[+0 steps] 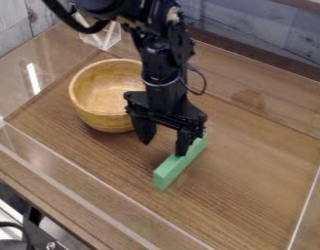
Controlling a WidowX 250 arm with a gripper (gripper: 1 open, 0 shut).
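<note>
A green rectangular block (pixel 171 171) lies diagonally on the wooden table, front centre-right. My black gripper (pixel 166 137) is low over its upper end, fingers pointing down and apart, open; whether they touch the block cannot be told. A yellow bowl (pixel 90 90) sits left of and behind the gripper, partly hidden by the arm.
The wooden table (pixel 260 137) has free room on the right and at the front left. A grey wood-plank wall runs along the back right. A pale object stands at the far back left, and dark cables lie at the lower left edge.
</note>
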